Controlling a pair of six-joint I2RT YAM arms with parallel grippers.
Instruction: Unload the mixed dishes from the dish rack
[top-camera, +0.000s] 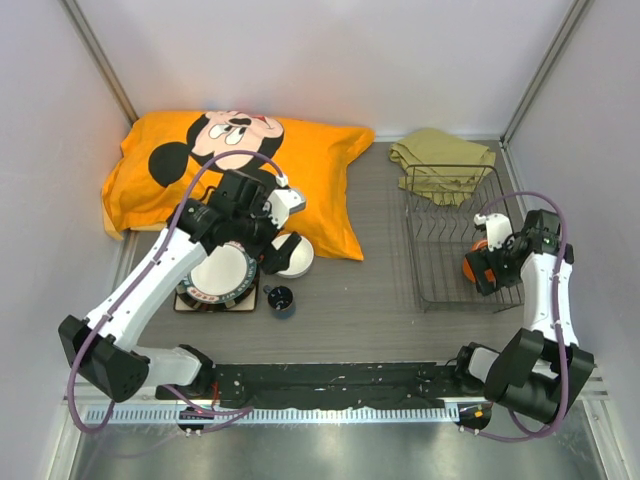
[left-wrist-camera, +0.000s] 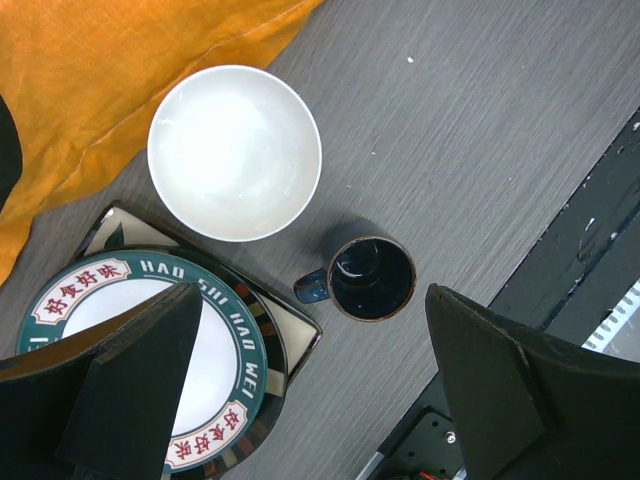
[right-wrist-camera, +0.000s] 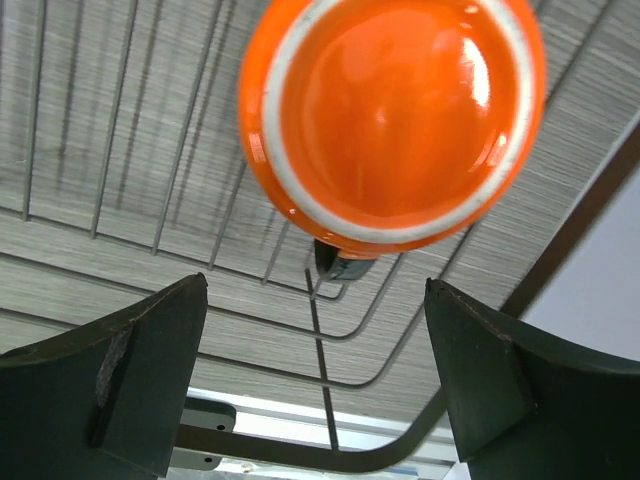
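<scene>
The dish rack (top-camera: 425, 280) is at the right, holding an orange dish (right-wrist-camera: 390, 110); my right gripper (top-camera: 485, 270) hangs open over it, the dish just beyond its fingers in the right wrist view. At the left, my open left gripper (top-camera: 280, 255) is above a white bowl (left-wrist-camera: 235, 150), a dark blue mug (left-wrist-camera: 365, 275) and a stack (left-wrist-camera: 140, 380) of plates with a green-lettered rim on a square plate. Nothing is between either gripper's fingers.
An orange cartoon pillow (top-camera: 310, 170) lies at the back left, a folded olive cloth (top-camera: 440, 150) behind the rack. The table's middle (top-camera: 370, 300) is clear.
</scene>
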